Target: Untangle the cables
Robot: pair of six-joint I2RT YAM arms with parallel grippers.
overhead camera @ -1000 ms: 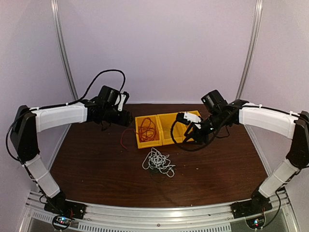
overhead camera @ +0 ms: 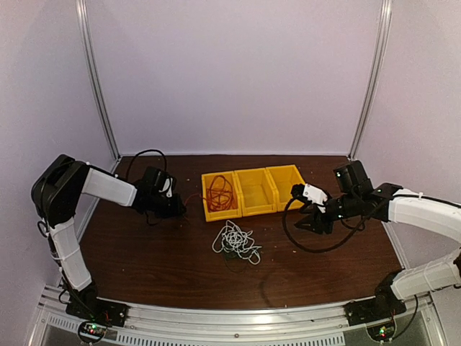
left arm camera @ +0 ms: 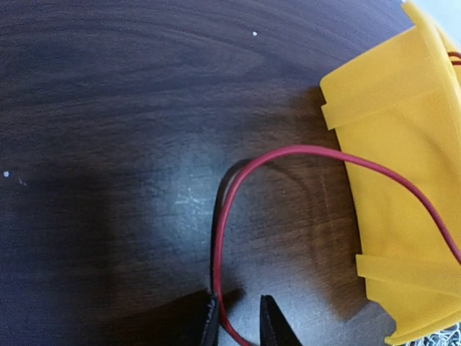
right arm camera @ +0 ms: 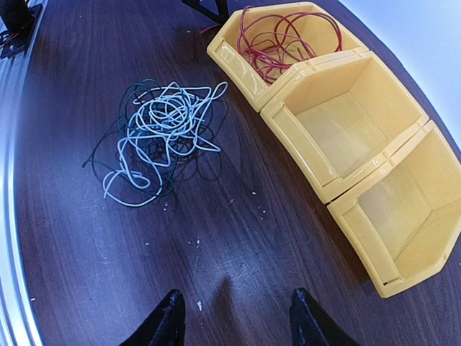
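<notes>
A red cable lies coiled [overhead camera: 220, 193] in the left compartment of the yellow bins, and its loose end [left arm camera: 220, 249] arches over the wall and down to the table. Low over that end, my left gripper is part open, with the cable running between its fingertips and no grip on it visible. White cable [right arm camera: 167, 119] and dark green cable [right arm camera: 94, 148] lie tangled together on the table in front of the bins. To the right of this tangle, my right gripper hovers over bare table, open and empty.
The middle compartment [overhead camera: 256, 191] and right compartment [overhead camera: 286, 184] of the bins are empty. Bare table [overhead camera: 166, 267] surrounds the tangle at left, front and right. A black hose [overhead camera: 317, 250] loops from the right arm.
My left gripper has come down and toward the front, onto the red cable's loose end. My right gripper has moved away from the bins, to the right and lower. The tangle has not moved.
</notes>
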